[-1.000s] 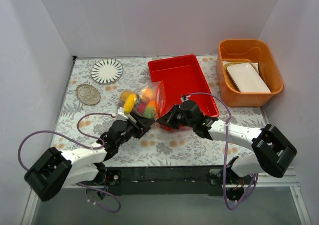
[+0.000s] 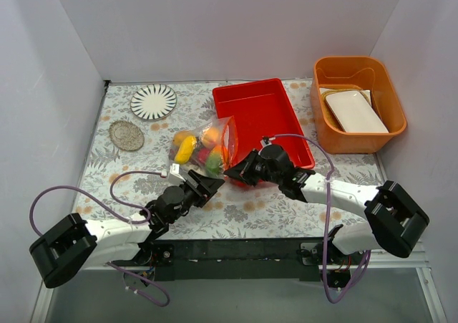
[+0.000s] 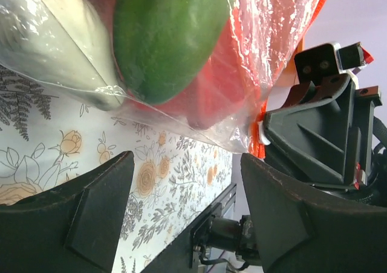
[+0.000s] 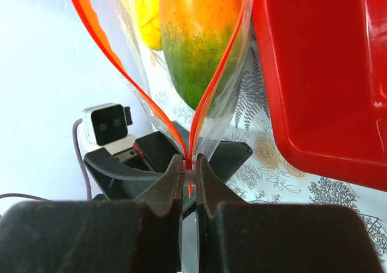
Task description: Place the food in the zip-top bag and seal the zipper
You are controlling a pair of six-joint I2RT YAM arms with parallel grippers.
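Note:
The zip top bag (image 2: 202,140) holds several pieces of food, among them a yellow item (image 4: 143,9), an orange-green fruit (image 4: 199,43) and a green one (image 3: 166,34). My right gripper has its fingertips around the bag's orange zipper strips at the near corner, the strips meeting there and fanning apart above. My left gripper stands open just in front of the bag's lower edge, the floral table showing between its fingers.
A red bin (image 2: 254,94) lies beside the bag. An orange container (image 2: 329,72) with a white tray (image 2: 358,115) stands back right. A striped plate (image 2: 153,101) and round mat (image 2: 126,135) lie back left. The front table is fairly clear.
My left gripper has drawn slightly toward the front, away from the bag's corner. The right arm has shifted very slightly; the bag stays about where it was.

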